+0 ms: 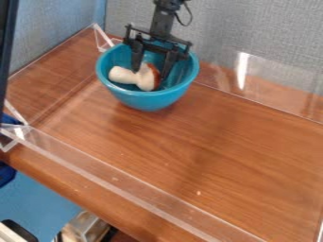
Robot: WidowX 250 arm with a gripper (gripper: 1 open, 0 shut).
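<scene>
A teal bowl (139,95) stands on the wooden table toward the back left. Inside it lies a cream toy (127,76) with a brown-orange end, roughly like a mushroom. My black gripper (154,60) reaches down into the bowl from above, with its fingers around the toy's brown end or just over it. The fingers look apart; whether they touch the toy is not clear.
The wooden table (214,161) is bare to the right and in front. Clear low walls edge it, with a grey textured backdrop behind. Blue and metal items sit beyond the lower-left edge.
</scene>
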